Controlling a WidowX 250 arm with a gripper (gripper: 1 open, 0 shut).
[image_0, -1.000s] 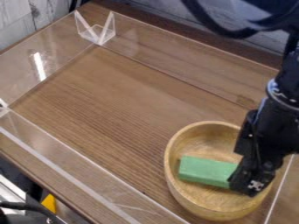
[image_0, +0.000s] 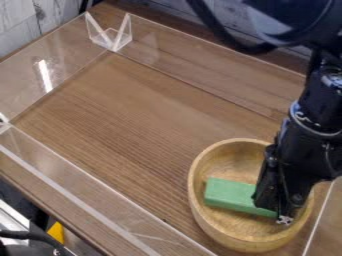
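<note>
A round wooden bowl (image_0: 218, 155) sits at the lower right with a green rectangular block (image_0: 230, 193) lying in it. My black gripper (image_0: 279, 205) reaches down from the right over the right part of the bowl, its tip at the block's right end and hiding part of it. The fingers look close together; whether anything is between them is hard to see.
The wooden tray floor (image_0: 114, 130) is clear to the left and behind the bowl. Clear walls run along the left and front edges, and a transparent holder (image_0: 110, 30) stands at the back left. Dark cables lie at the lower left outside the tray.
The gripper has shifted and turned slightly over the bowl's right side, its fingers now narrower at the block's right end. The bowl and block look unmoved.
</note>
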